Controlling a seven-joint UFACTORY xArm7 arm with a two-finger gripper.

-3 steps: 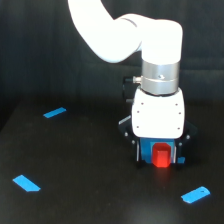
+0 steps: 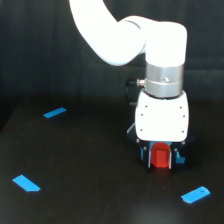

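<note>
A small red block [image 2: 160, 156] sits on the dark table at the right, directly under the white hand of the arm. My gripper [image 2: 160, 162] points down over it, with its dark fingers close on either side of the block. Whether they touch it cannot be made out. A blue piece [image 2: 180, 158] shows beside and behind the red block, mostly hidden by the hand and fingers.
Blue strips mark the table: one at the far left [image 2: 55, 113], one at the near left [image 2: 26, 184], and one at the near right [image 2: 196, 195]. The left and middle of the dark table are clear.
The hand has shifted slightly right and lower. Its fingers, spread wide before, now stand closer together around the red block. Less of the blue piece shows.
</note>
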